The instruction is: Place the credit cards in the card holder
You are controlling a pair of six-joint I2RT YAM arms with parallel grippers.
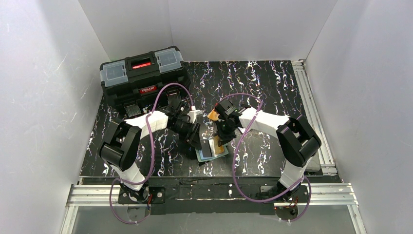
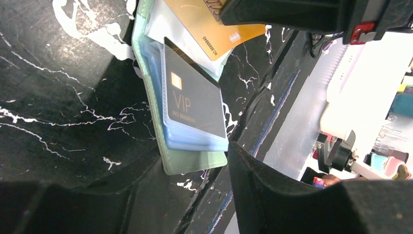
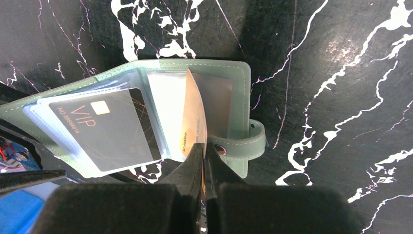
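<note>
The pale green card holder (image 1: 213, 159) lies spread on the table, its left flap raised in the left wrist view. A dark VIP card (image 2: 192, 95) sits in the clear sleeves (image 2: 187, 142) of that flap. My left gripper is open at the flap's outer end, its fingers apart on either side of the green edge; contact cannot be judged. Over the holder's other half, my right gripper is shut on a gold card (image 3: 193, 119), which stands on edge and bends slightly. Its lower part is hidden by the fingers.
An orange card (image 1: 213, 115) lies behind the right gripper. A black toolbox (image 1: 143, 78) stands at the back left. The holder's strap (image 3: 243, 147) sticks out at one side. The right and back of the table are mostly clear.
</note>
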